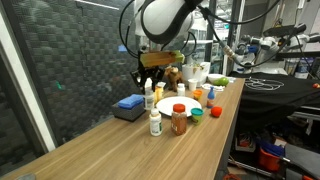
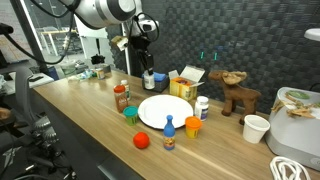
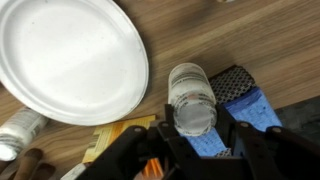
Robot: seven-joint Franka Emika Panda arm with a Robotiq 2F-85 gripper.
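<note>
A white bottle with a grey top (image 3: 194,115) stands upright between the fingers of my gripper, which is shut on it. In exterior view 1 the held bottle (image 1: 149,99) hangs below the gripper (image 1: 148,82), just in front of the dark box. Exterior view 2 has the same bottle (image 2: 148,80) behind the plate's left edge. The wrist view looks down onto the bottle's top, so its base is hidden there.
A white plate (image 2: 166,112) lies beside the bottle. Close by stand a red-lidded jar (image 1: 179,120), another white bottle (image 1: 155,124) and a dark box with blue cloth (image 1: 130,103). The table's near left is clear (image 1: 90,155).
</note>
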